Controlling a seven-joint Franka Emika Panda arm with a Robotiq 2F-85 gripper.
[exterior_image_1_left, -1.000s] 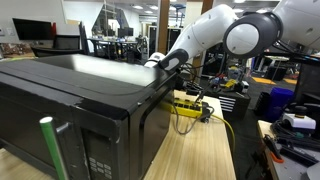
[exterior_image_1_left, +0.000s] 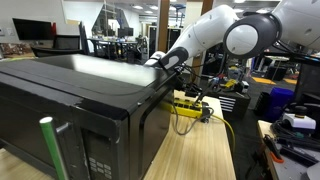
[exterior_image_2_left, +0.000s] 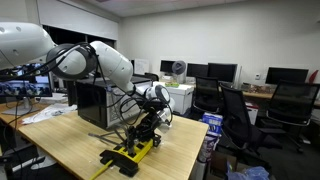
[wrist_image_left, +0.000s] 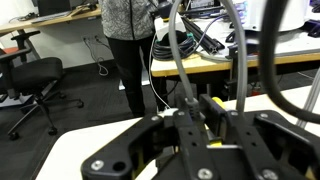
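Note:
In the second exterior view my gripper (exterior_image_2_left: 150, 125) is low over the table, pointing down at the yellow and black object (exterior_image_2_left: 142, 154). Dark fingers and loose cables crowd together there, so any contact between the two cannot be made out. The wrist view has my gripper with its fingertips close together; it is shut, and what lies between them is not clear. Yellow bits show just past the fingers. From the first exterior view, the yellow object (exterior_image_1_left: 190, 106) lies on the wood beyond the black microwave.
The black microwave (exterior_image_1_left: 80, 100) fills the near left, a green strip (exterior_image_1_left: 52, 147) upright at its front. Bare tabletop (exterior_image_1_left: 200, 155) lies right of it. Office chairs (exterior_image_2_left: 242, 118) stand behind the table. A person (wrist_image_left: 132, 55) stands beyond the table edge.

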